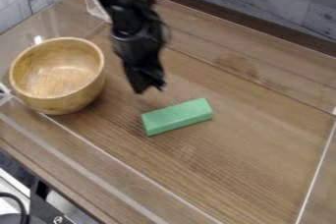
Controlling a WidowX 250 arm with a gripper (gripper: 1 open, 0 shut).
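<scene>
My black gripper (141, 69) hangs over the wooden table, between a wooden bowl (58, 75) on the left and a green block (176, 117) lying to the lower right. The fingertips are above and apart from the green block, near the bowl's right side. The fingers are small and dark in this view, so whether they are open or shut is unclear.
The table (237, 169) is clear to the right and in front. A pale wall edge runs along the back right, and a small clear object (97, 4) stands at the back left. Dark cables lie at the lower left corner.
</scene>
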